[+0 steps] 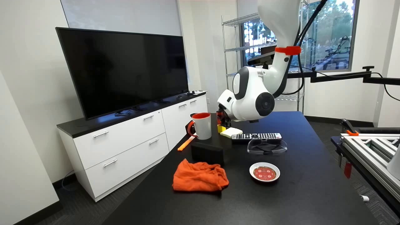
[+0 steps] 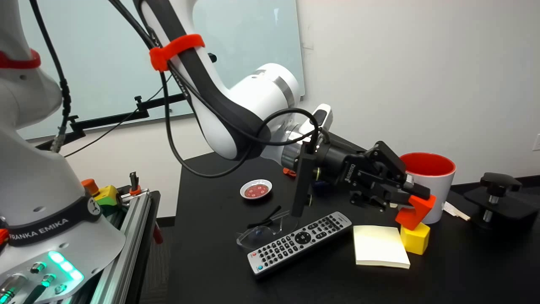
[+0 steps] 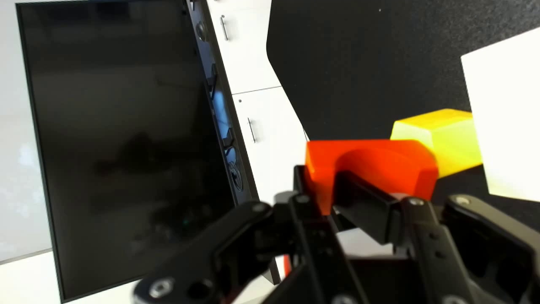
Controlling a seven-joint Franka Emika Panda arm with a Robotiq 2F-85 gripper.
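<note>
My gripper is shut on an orange block, which it holds tilted over the table. In the wrist view the block shows between the dark fingers, with a curved notch in its side. Right below it in exterior view 2 is a yellow block standing on the table; the two look very close, perhaps touching, but I cannot tell for sure. The wrist view has the yellow block partly covered by the orange one. Exterior view 1 shows only a little of the gripper, beyond the mug.
A white mug with a red inside stands close behind the gripper. Beside the yellow block lies a cream notepad, then a remote and clear glasses. Nearer exterior view 1 are a small dish and an orange cloth.
</note>
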